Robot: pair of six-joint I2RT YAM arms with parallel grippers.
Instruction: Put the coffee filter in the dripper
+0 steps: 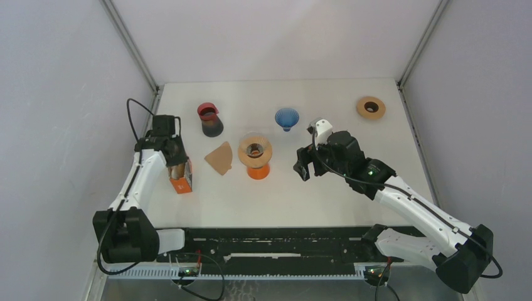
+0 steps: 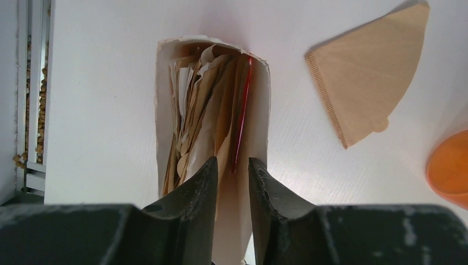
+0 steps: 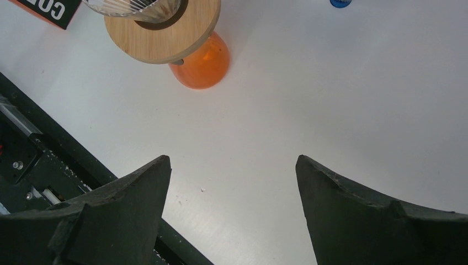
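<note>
Brown paper filters stand packed in an open box, orange and black outside, at the table's left. Over this box is my left gripper, its fingers part open above the filters; one sheet's edge lies in the line of the gap, not clasped. A single folded filter lies flat on the table right of the box. Further right, a clear ribbed dripper sits in a wooden ring on an orange base. My right gripper hangs open and empty right of the dripper.
At the back stand a dark jug with a red rim and a blue ribbed dripper. A second wooden ring lies at the far right. Bare table spreads in front of the orange base.
</note>
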